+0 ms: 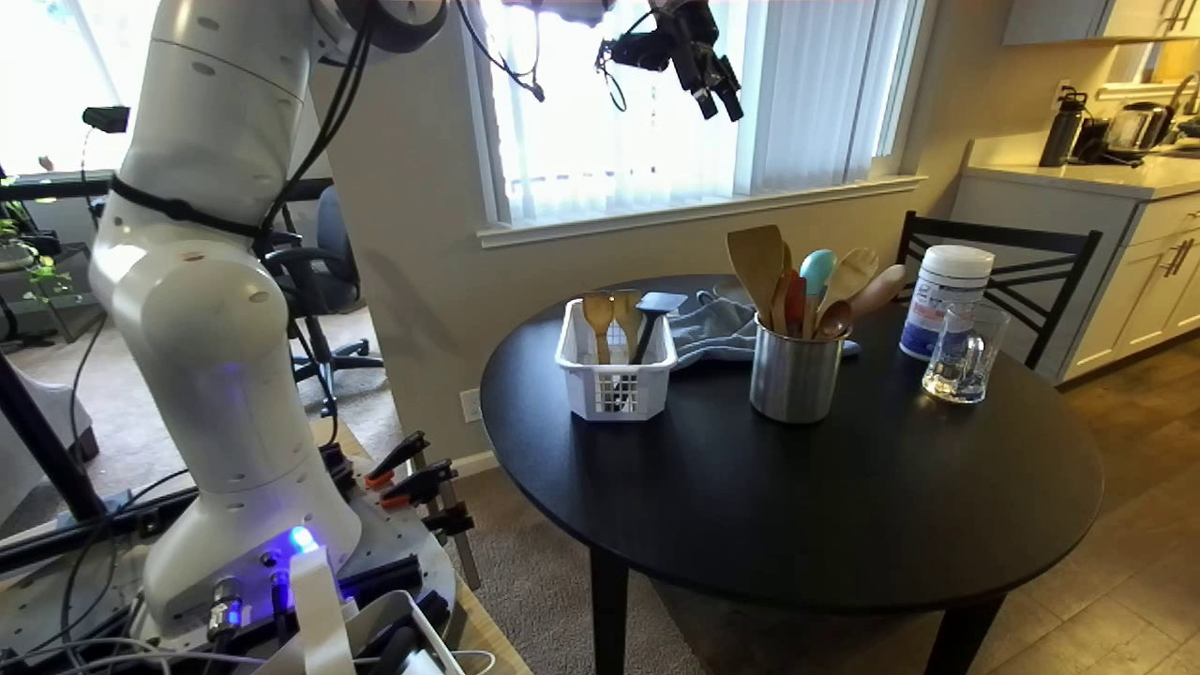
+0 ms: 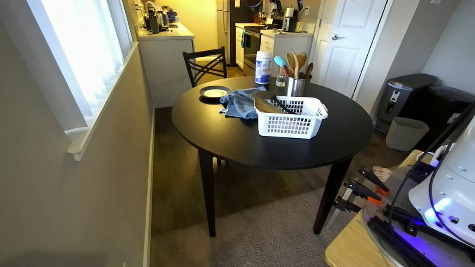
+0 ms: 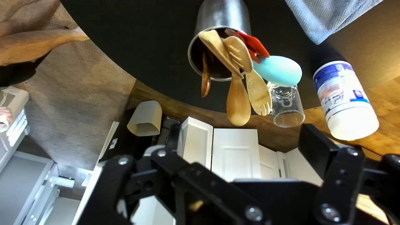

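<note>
High above the round black table (image 1: 787, 506) hangs my gripper (image 1: 721, 111), open, its two fingertips apart with only air between them. In the wrist view the gripper likewise shows its fingers well spread. A metal canister (image 1: 794, 377) stands upright on the table, holding wooden spoons, a turquoise-headed utensil (image 3: 279, 71) and a red one (image 3: 255, 43). To its left in exterior view 1, a white basket (image 1: 616, 394) contains two wooden spatulas and a black-handled tool (image 1: 650, 321).
A blue-grey cloth (image 2: 242, 102) lies behind the basket, near a plate (image 2: 215, 91). A wipes tub (image 1: 947, 298) and a clear glass mug (image 1: 964, 354) stand right of the canister. The table's front is bare. A black chair (image 2: 205, 66) stands beyond the table.
</note>
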